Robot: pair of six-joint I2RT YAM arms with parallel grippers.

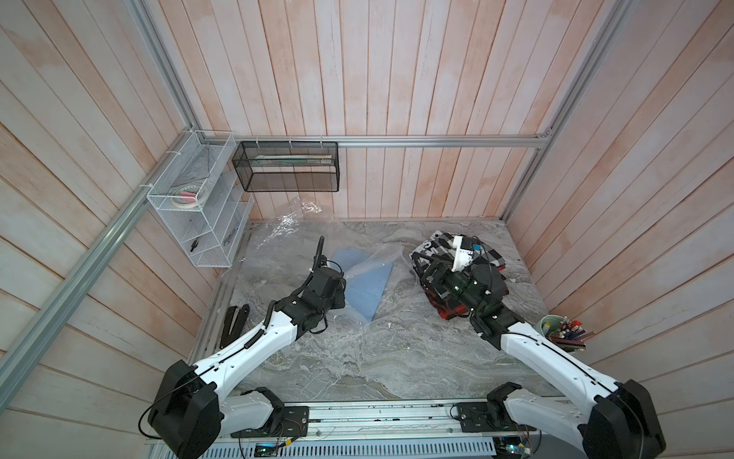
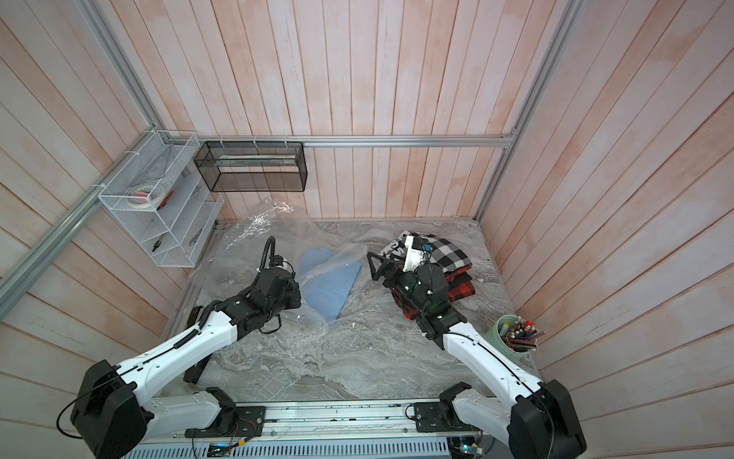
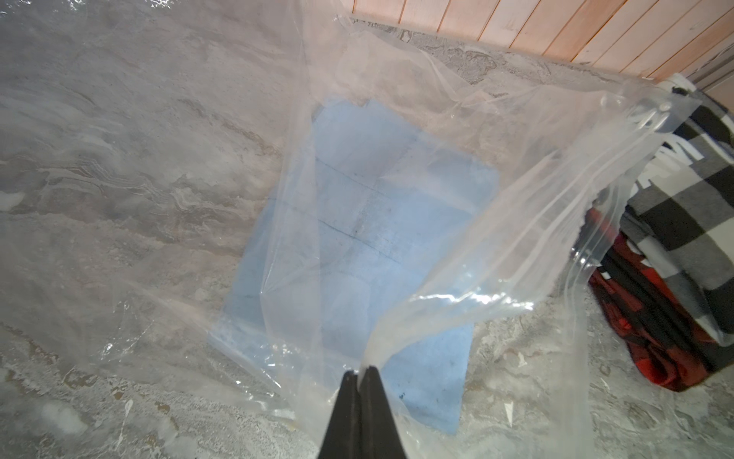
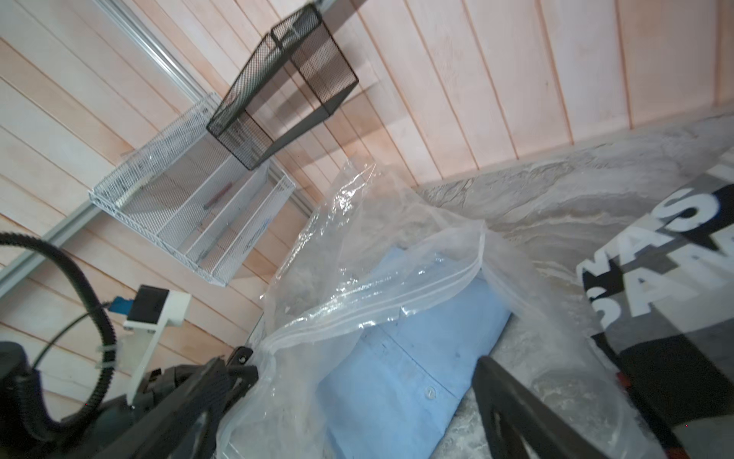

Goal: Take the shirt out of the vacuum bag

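Note:
On the marble table lies the light blue shirt (image 3: 397,222), folded flat inside the clear vacuum bag (image 3: 489,267). My left gripper is shut on the bag's thin film, and the plastic bunches up at its fingertips. In the right wrist view the bag's mouth (image 4: 397,306) gapes, lifted above the shirt. My right gripper stands open, its fingers (image 4: 504,397) wide apart with nothing gripped. It hangs to the right of the bag, over the checked garments, facing the opening.
A pile of checked garments (image 2: 443,256), black-white over red-black, lies at the right. A green cup of pens (image 2: 512,332) stands beyond it. Wire racks (image 1: 202,199) and a black mesh basket (image 1: 286,166) hang at the back left. The front table area is clear.

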